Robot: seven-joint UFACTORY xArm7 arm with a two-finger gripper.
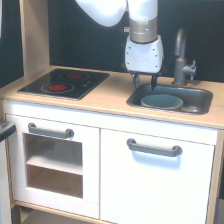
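A round grey-green dish point(162, 102) lies in the dark sink point(200, 103), tilted a little toward me as far as I can tell. Over the sink's back left part hangs my gripper point(145, 82), pointing down from its white hand. Its two dark fingers point(154, 82) stand apart, with nothing visible between them. The fingertips end above the dish's rim; whether one touches it is too small to tell.
A dark faucet point(180, 60) rises behind the sink, close to the right of my hand. To the left, a black cooktop point(65, 83) with red rings is set into the wooden counter point(110, 95). White cabinet doors point(154, 180) with dark handles stand below, the left one windowed.
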